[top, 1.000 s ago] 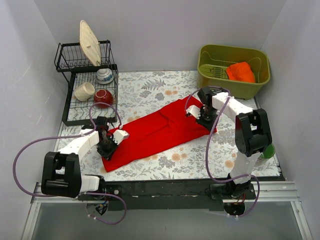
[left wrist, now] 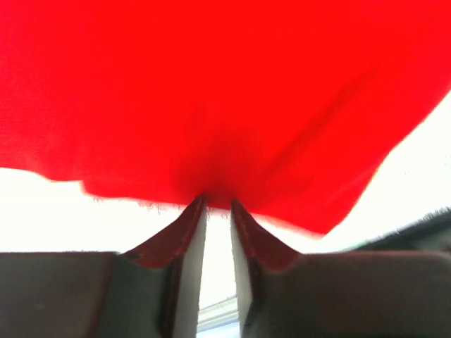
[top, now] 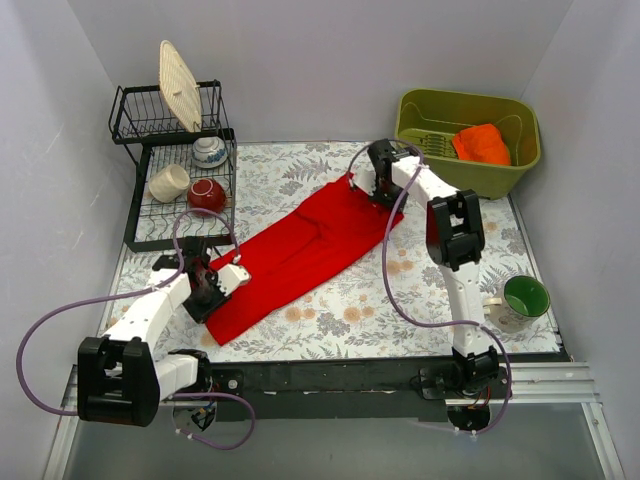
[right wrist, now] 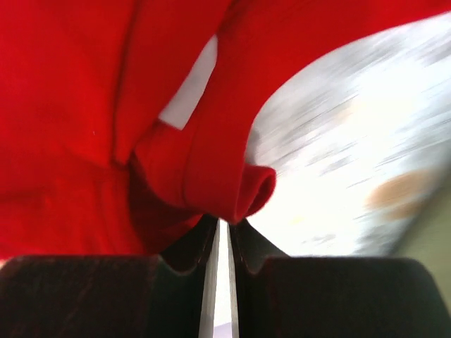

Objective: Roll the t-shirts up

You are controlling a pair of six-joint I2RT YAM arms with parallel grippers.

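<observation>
A red t-shirt (top: 300, 255), folded into a long strip, lies slantwise across the patterned table. Its lower left end is under my left gripper (top: 222, 290). In the left wrist view that gripper is slightly open at the edge of the red cloth (left wrist: 232, 105), and no cloth shows clearly between the fingertips. At the strip's upper right end is my right gripper (top: 385, 195). The right wrist view has the right gripper shut on a curled, bunched fold of the shirt (right wrist: 225, 169); a gap beside the fold bares the pale table.
An olive-green bin (top: 467, 140) holding an orange-red cloth (top: 482, 144) stands at the back right. At the back left is a black dish rack (top: 185, 165) with cups and a bowl. A green-lined mug (top: 520, 300) sits at the front right. The table's front middle is free.
My right gripper has moved far back and slightly left, and the shirt's right end has shifted with it, making the strip slant more steeply. The left arm has moved only slightly.
</observation>
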